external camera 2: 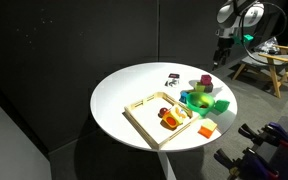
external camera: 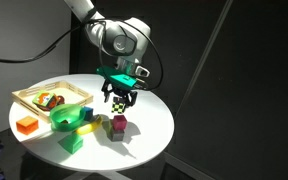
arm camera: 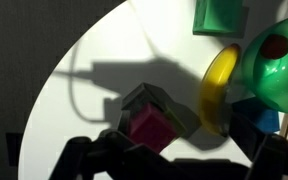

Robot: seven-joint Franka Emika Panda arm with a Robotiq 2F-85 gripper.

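My gripper (external camera: 120,98) hangs open above the table, its fingers apart and nothing held between them. Below it a pink block (external camera: 119,122) sits on a darker block (external camera: 116,135). From the wrist view the pink block (arm camera: 152,130) lies nearer the left finger, partly covered at the bottom by the gripper. A yellow banana (arm camera: 216,88) lies to the right, beside a blue block (arm camera: 256,114) and a green bowl (arm camera: 274,75) with a dark red thing in it. A green block (arm camera: 218,14) is at the wrist view's top edge.
A wooden tray (external camera 2: 138,117) holding several toys stands on the round white table (external camera 2: 120,90). An orange block (external camera: 27,125) lies near the table edge. A small dark patterned thing (external camera 2: 172,79) lies farther back. Much of the table beyond the tray is bare.
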